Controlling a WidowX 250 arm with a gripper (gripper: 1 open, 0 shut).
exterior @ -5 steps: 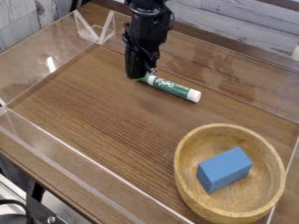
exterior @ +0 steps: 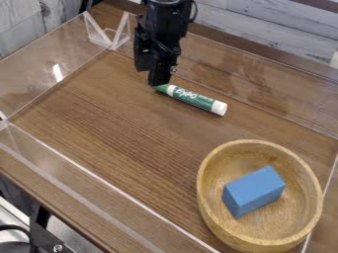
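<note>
My black gripper (exterior: 156, 67) hangs over the back middle of the wooden table, open, its lower part just above and left of a white and green marker-like tube (exterior: 192, 99) lying diagonally on the wood. In the lower right a wooden bowl (exterior: 215, 222) holds a blue block (exterior: 254, 190).
The wooden table (exterior: 99, 148) is bare across its left and middle. A pale wall runs along the back, and transparent edging lines the left side.
The gripper has shifted slightly toward the top of the picture from where it was. The tube, bowl and block have stayed in place.
</note>
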